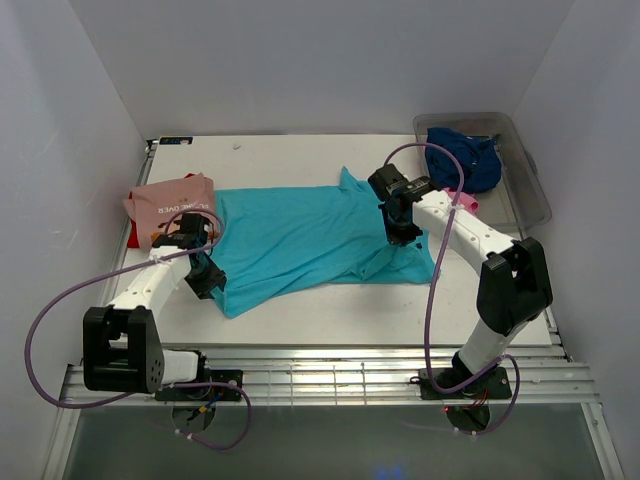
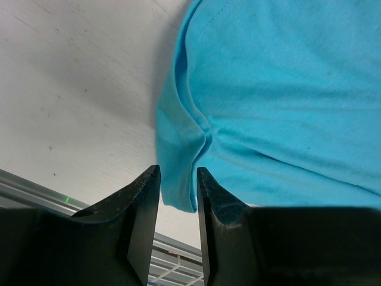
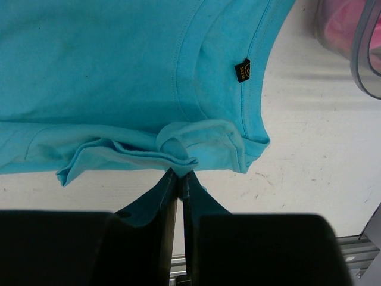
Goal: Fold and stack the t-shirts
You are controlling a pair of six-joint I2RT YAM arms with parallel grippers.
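Observation:
A turquoise t-shirt lies spread across the table, its near edge folded over in places. In the left wrist view, my left gripper stands open above the shirt's rumpled left corner. My right gripper is shut on a bunched bit of the shirt's near edge, close to its right end; the collar with a black label lies just beyond. In the top view a brown-pink folded t-shirt with print lies at the left, over something red.
A clear plastic bin at the back right holds navy cloth and pink cloth. The white table is otherwise bare along the front and back. Purple cables loop over both arms.

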